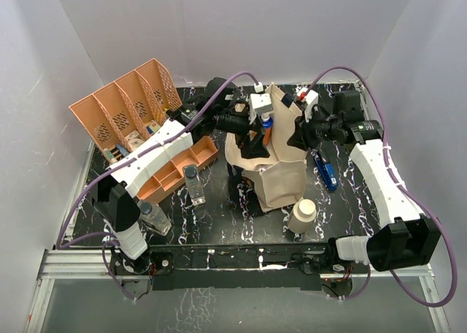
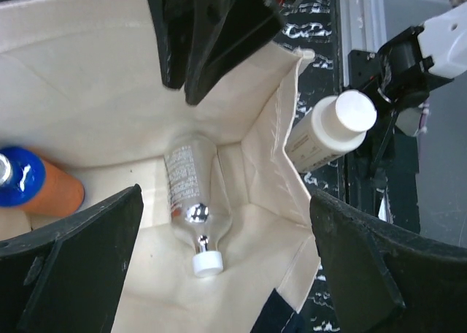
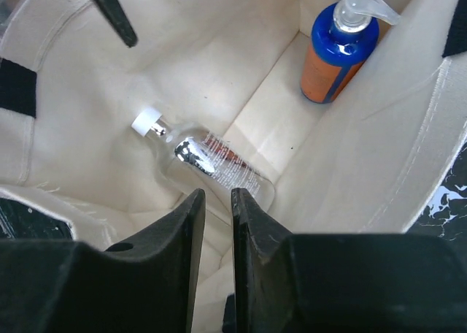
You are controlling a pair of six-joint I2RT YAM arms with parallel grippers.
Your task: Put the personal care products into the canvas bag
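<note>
The beige canvas bag [image 1: 276,181] stands open in the centre. In both wrist views it holds an orange pump bottle with blue top [image 3: 337,63] standing upright and a clear bottle with white cap [image 3: 211,158] lying on its floor. My left gripper [image 1: 248,143] hangs open over the bag's left part, nothing between its wide-spread fingers. My right gripper [image 1: 299,136] is at the bag's right side, above its inside; its fingertips are close together with a narrow gap and nothing visible between them.
An orange compartment organiser [image 1: 164,183] stands at the left. Clear bottles [image 1: 193,183] stand beside it. A cream bottle [image 1: 301,216] is at the front right, a blue item [image 1: 327,174] right of the bag. Walls enclose the table.
</note>
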